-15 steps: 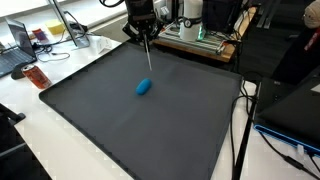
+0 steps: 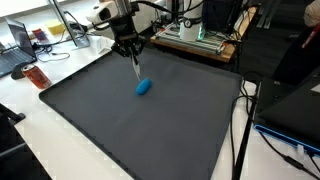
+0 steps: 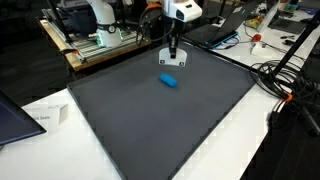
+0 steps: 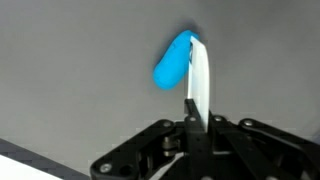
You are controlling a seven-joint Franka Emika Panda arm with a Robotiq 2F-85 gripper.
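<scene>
A blue oblong object (image 2: 143, 87) lies on the dark grey mat, also seen as a rounded blue shape (image 4: 173, 62) in the wrist view. My gripper is shut on a thin white flat piece (image 4: 199, 72). In the wrist view that piece reaches out past the fingers, its far end overlapping one end of the blue object; whether they touch I cannot tell. From exterior view 2 the white piece (image 3: 173, 59) looks broad and hangs below the gripper (image 3: 173, 42), behind the blue object (image 3: 168, 80).
Much of the mat (image 2: 130, 120) is bare. At its far left edge stands a red can (image 2: 37, 76), with a laptop (image 2: 22, 40) beyond. Cables (image 3: 285, 80) run along one side of the table, and a wooden-edged stand (image 2: 205, 45) sits behind the mat.
In exterior view 1 my gripper and the white piece have moved left and lower. The blue object shows no clear movement.
</scene>
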